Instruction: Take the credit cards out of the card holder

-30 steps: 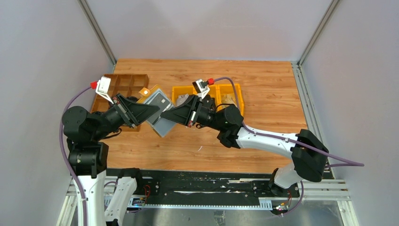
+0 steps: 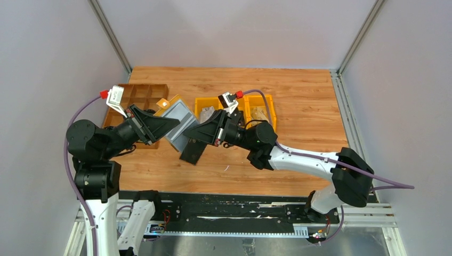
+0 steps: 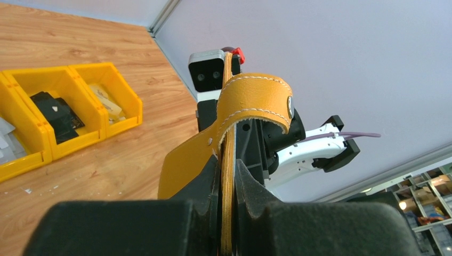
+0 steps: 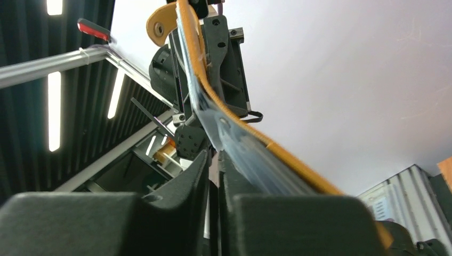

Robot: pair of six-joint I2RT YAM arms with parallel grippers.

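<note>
The yellow leather card holder [image 2: 176, 114], with clear sleeves on one face, is upright in the air; my left gripper is shut on it, gripping its edge. My right gripper is at the sleeve side, low on the holder, its fingers close together; whether anything is between them is unclear. A dark card [image 2: 193, 153] shows just below the holder and right gripper in the top view, apparently out of the sleeve; whether it is held or falling I cannot tell.
Yellow bins [image 3: 122, 120] with cards stand on the table [image 2: 288, 170] behind the grippers. A wooden compartment tray [image 2: 144, 93] is at the back left. The front and right of the table are mostly clear.
The dark card, seen within the holder earlier, now shows below it.
</note>
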